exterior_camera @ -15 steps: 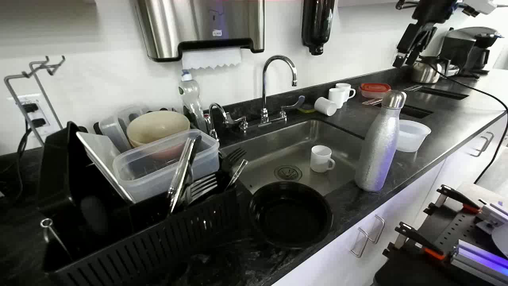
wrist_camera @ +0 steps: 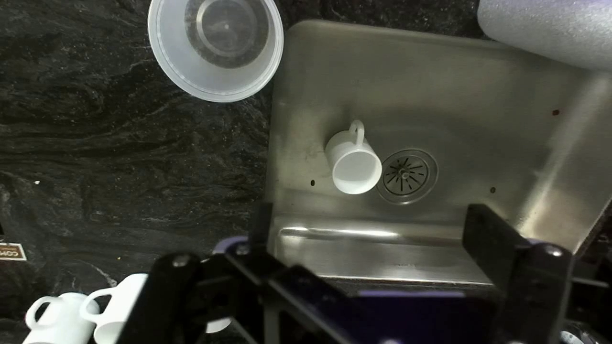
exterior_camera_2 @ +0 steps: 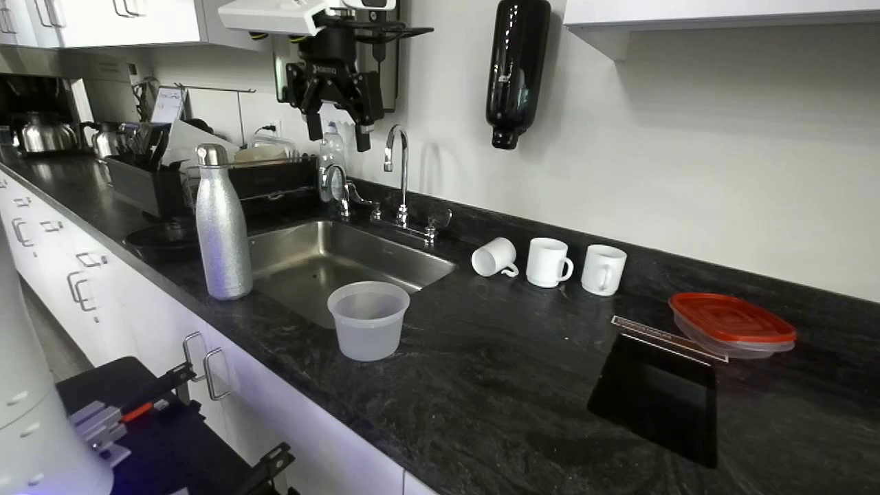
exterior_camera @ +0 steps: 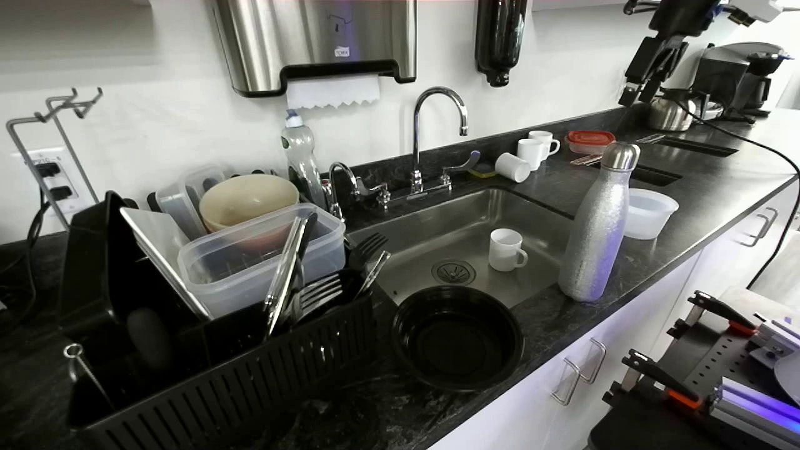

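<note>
With its fingers spread wide and nothing between them, my gripper (exterior_camera_2: 339,140) hangs open, high above the counter. In exterior view 1 the gripper (exterior_camera: 637,97) shows at the upper right. From the wrist view, the gripper looks down over the sink (wrist_camera: 487,97). A white mug (wrist_camera: 354,163) stands in the basin beside the drain, well below my fingers. Exterior view 1 also shows this mug (exterior_camera: 506,250) upright; in exterior view 2 it is hidden. Two white mugs stand upright on the counter, and a third white mug (exterior_camera_2: 495,257) lies on its side.
A silver bottle (exterior_camera: 598,225) and a translucent tub (exterior_camera_2: 368,320) stand along the sink's front side. The faucet (exterior_camera_2: 401,177) rises behind the basin. A full dish rack (exterior_camera: 247,390) and a black bowl (exterior_camera: 457,337) take up the left. Dark counter (exterior_camera_2: 487,396) lies clear in front of the mugs.
</note>
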